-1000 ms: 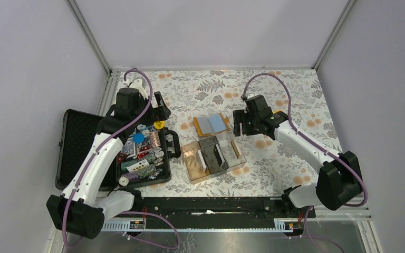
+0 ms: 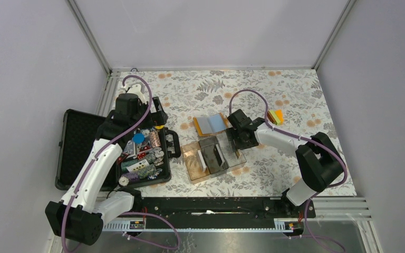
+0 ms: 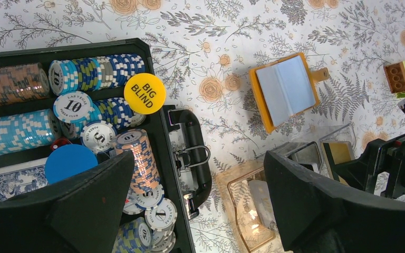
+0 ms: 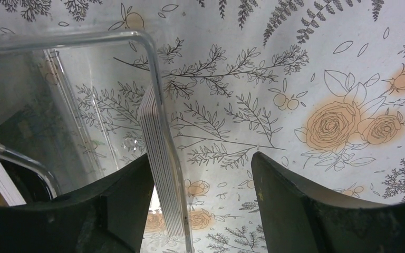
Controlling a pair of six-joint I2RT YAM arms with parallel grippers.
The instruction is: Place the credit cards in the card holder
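Observation:
The clear box (image 2: 211, 178) on the patterned cloth has amber, smoky and clear sections, each with a stack of cards on edge. In the right wrist view, white-edged cards (image 4: 161, 168) lean against the clear end wall. My right gripper is open; its left finger is beside this stack and its right finger is past the wall, with nothing gripped. An orange card holder (image 3: 287, 87) lies open behind the box, showing pale sleeves and a snap tab. Above the chip case my left gripper hangs open and empty.
The black case (image 2: 145, 184) at the left is full of poker chips, its lid folded open. A small yellow and orange item (image 2: 275, 116) lies at the back right. Free cloth stretches behind the holder and right of the box.
My right gripper has come left and toward the front, from beyond the box's back right corner to over its clear section. The left arm shifted slightly; the box and holder stayed put.

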